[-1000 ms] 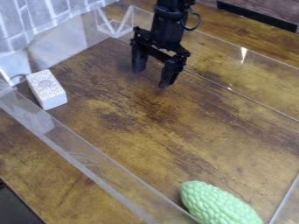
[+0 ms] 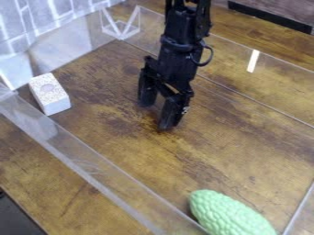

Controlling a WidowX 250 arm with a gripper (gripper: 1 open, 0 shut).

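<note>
The black gripper (image 2: pixel 163 108) hangs low over the middle of the wooden board, its two fingers spread apart with no object visible between them. A white speckled block (image 2: pixel 50 93) lies at the left, inside the clear wall. A green bumpy object (image 2: pixel 229 214) sits at the bottom right, well away from the gripper.
Clear plastic walls (image 2: pixel 86 158) edge the board (image 2: pixel 135 174). Crumpled checked cloth (image 2: pixel 50 27) lies beyond the back left corner. The board around and in front of the gripper is bare.
The gripper has moved toward the camera, down in the view from near the back wall to the middle of the board. The block and green object have not moved.
</note>
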